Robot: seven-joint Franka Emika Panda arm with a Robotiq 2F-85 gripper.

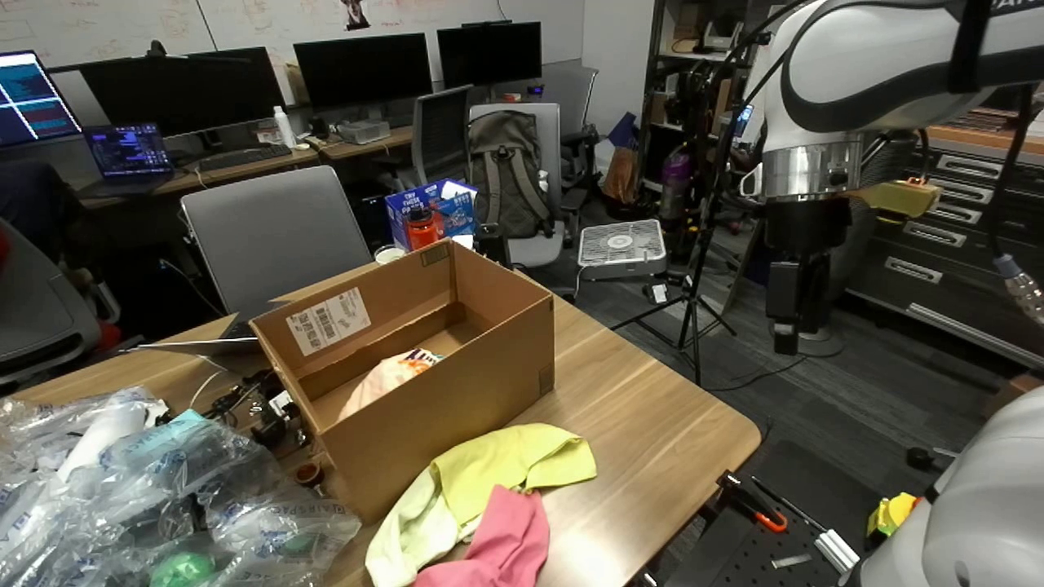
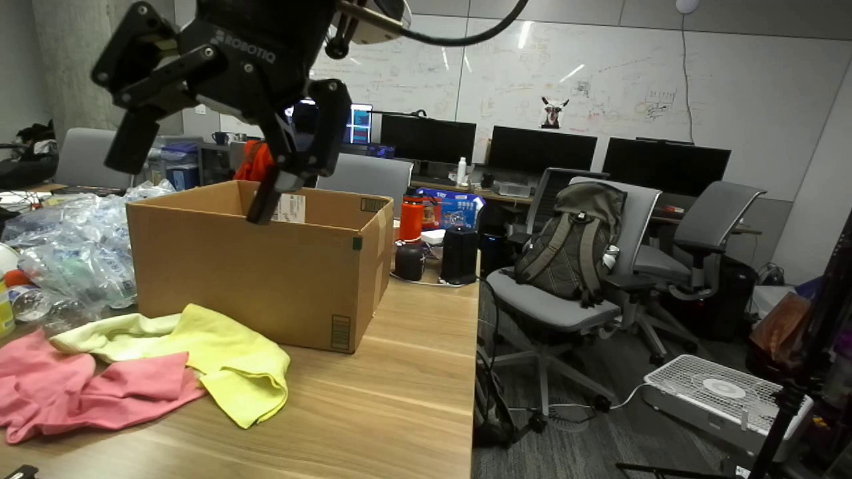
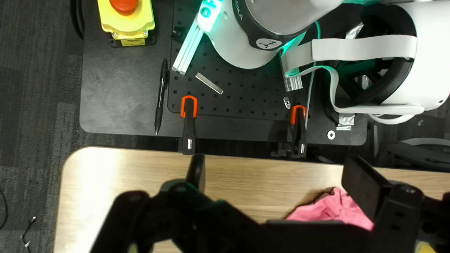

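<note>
High over the table, my gripper (image 2: 194,183) stands open, its two fingers wide apart and nothing between them. The open cardboard box (image 1: 452,401) rests on the wooden table with a pale pink and orange item (image 1: 388,380) inside. In front of the box lie a crumpled yellow cloth (image 2: 239,363) and a pink cloth (image 2: 104,391), partly overlapping. From the wrist view, the pink cloth (image 3: 333,208) shows partly below the right finger (image 3: 365,189), and the gripper body hides much of the table.
Clear plastic air-pillow packaging (image 1: 176,489) covers the table's left side. Bare tabletop (image 1: 636,411) extends right of the box. The robot's base plate (image 3: 118,92) carries clamps, a pen and a yellow emergency-stop box (image 3: 128,23). A red bottle (image 1: 422,228) stands behind the box.
</note>
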